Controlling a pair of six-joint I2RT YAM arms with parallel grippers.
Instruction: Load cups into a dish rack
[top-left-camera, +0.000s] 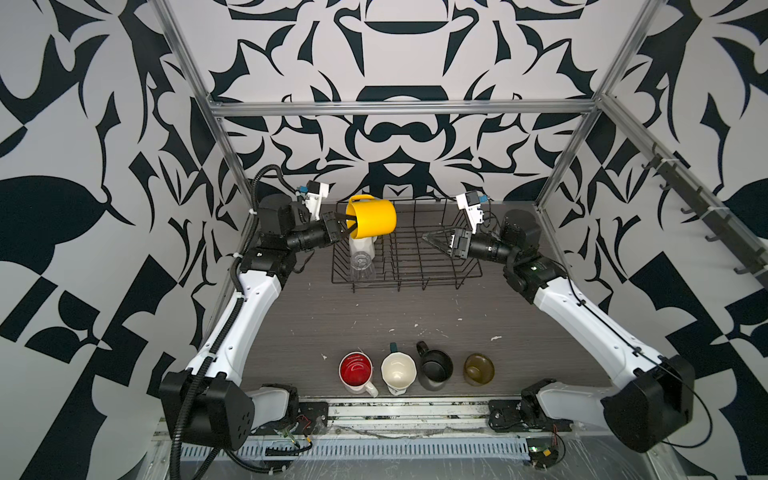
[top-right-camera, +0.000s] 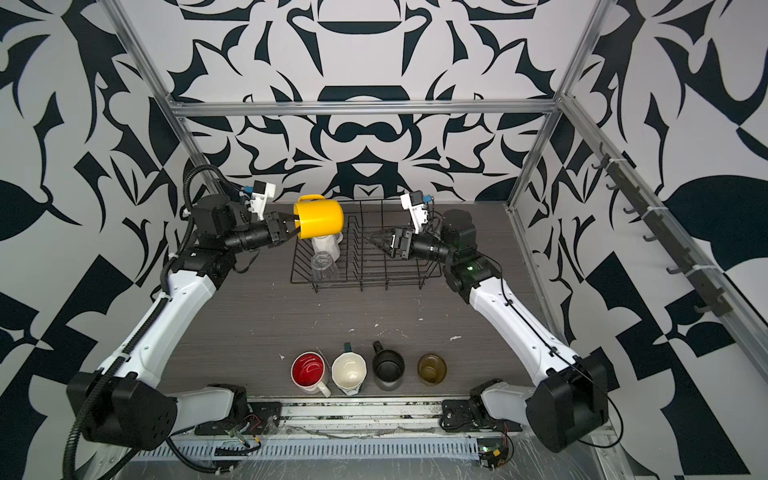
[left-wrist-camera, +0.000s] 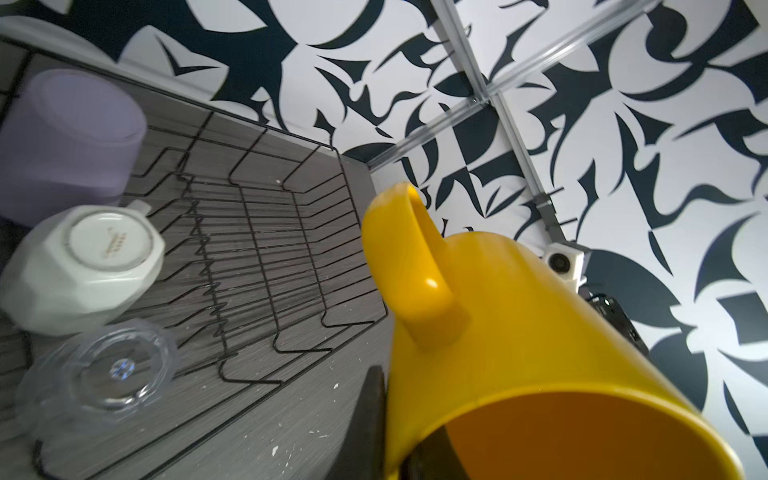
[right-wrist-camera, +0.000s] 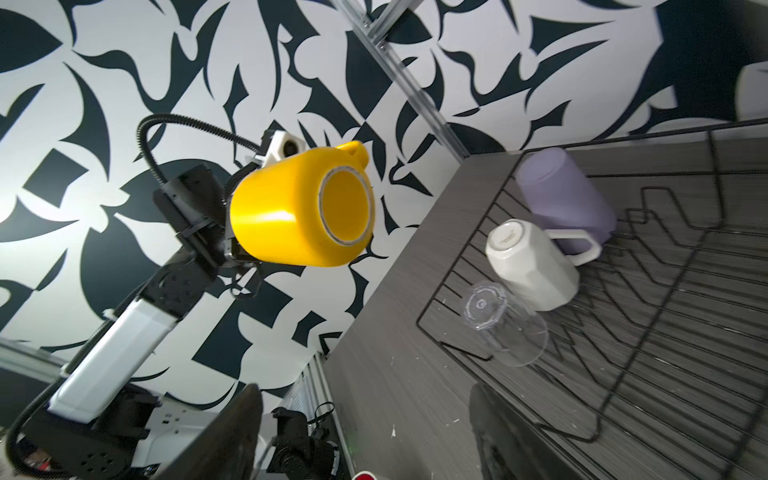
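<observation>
A yellow mug (top-left-camera: 373, 217) is held sideways above the rack's left part. My left gripper (top-left-camera: 350, 225) is shut on its wall at the rim, one finger (left-wrist-camera: 369, 424) outside the mug. The mug's base faces right and its mouth is toward the left arm. In the black wire dish rack (top-left-camera: 424, 280), a purple cup (right-wrist-camera: 564, 196), a white mug (right-wrist-camera: 532, 264) and a clear glass (right-wrist-camera: 505, 326) stand upside down along the left side. Over the rack's right part, my right gripper (top-left-camera: 437, 240) is open, its fingers (right-wrist-camera: 512, 436) apart and nothing between them.
Along the table's front edge stand a red-lined white mug (top-left-camera: 356, 370), a cream mug (top-left-camera: 398, 370), a dark mug (top-left-camera: 435, 367) and an amber cup (top-left-camera: 478, 369). The rack's middle and right are empty. Bare table lies between rack and front row.
</observation>
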